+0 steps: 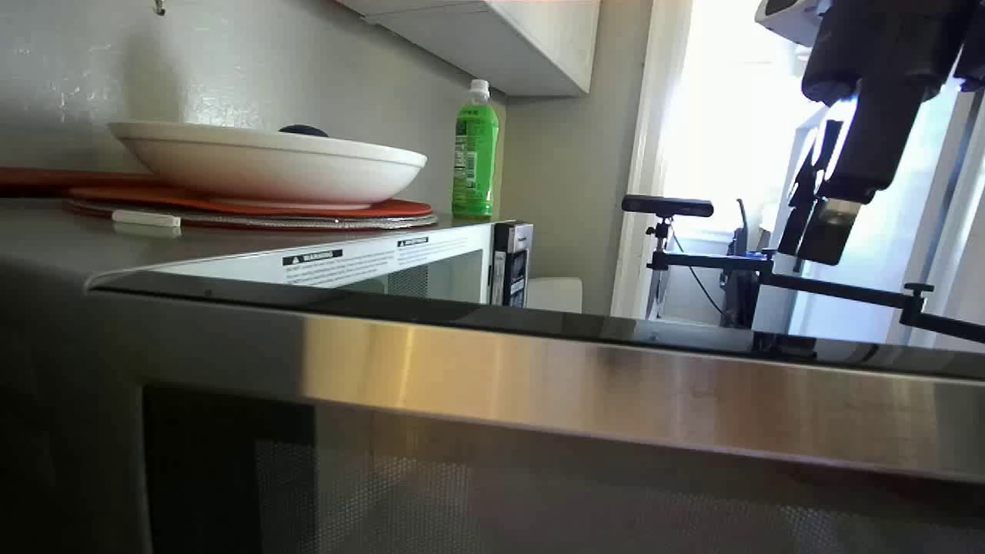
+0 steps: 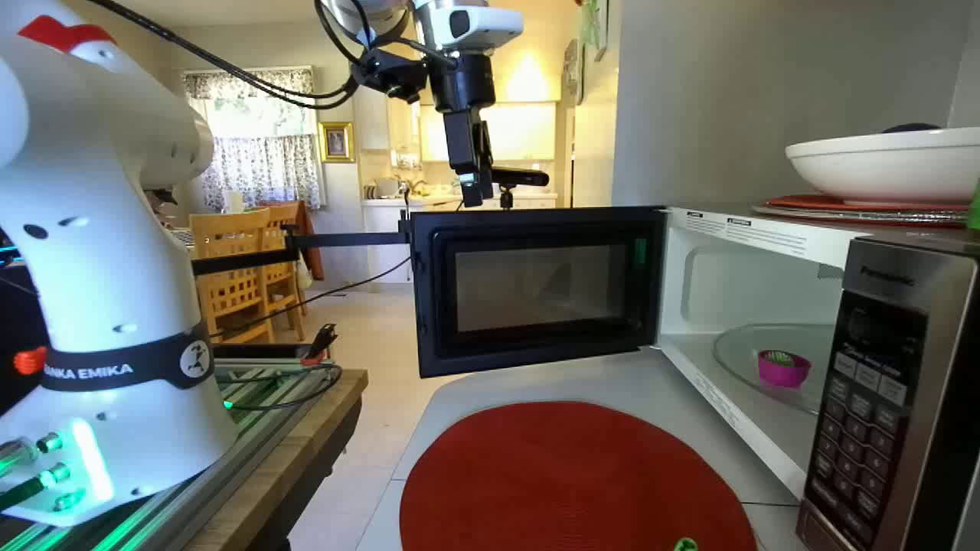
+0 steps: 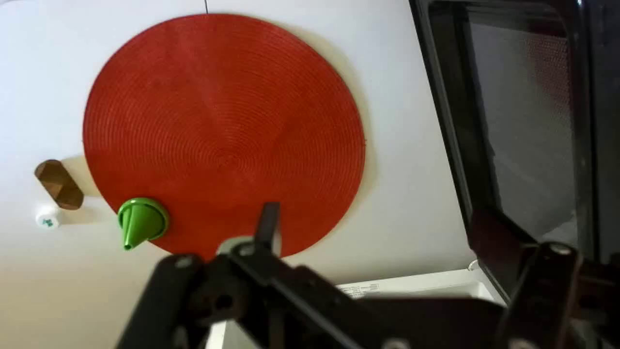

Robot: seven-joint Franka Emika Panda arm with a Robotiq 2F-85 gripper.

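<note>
My gripper [image 2: 473, 188] hangs in the air near the top edge of the open microwave door [image 2: 542, 225], pointing down. In the wrist view its fingers [image 3: 268, 226] stand wide apart, open, and nothing shows between them. The microwave [image 2: 822, 240] is open; on its glass turntable sits a magenta cup [image 2: 783, 371] with something green in it. A round red placemat [image 3: 226, 116] lies on the counter before it. At the mat's edge stands a green cone-shaped piece [image 3: 142, 222].
Left of the mat in the wrist view are a brown faceted block [image 3: 60, 185] and a small white-topped item [image 3: 47, 218]. A white bowl [image 1: 268, 161] and a green bottle [image 1: 475, 157] stand on the microwave. The door juts out over the counter.
</note>
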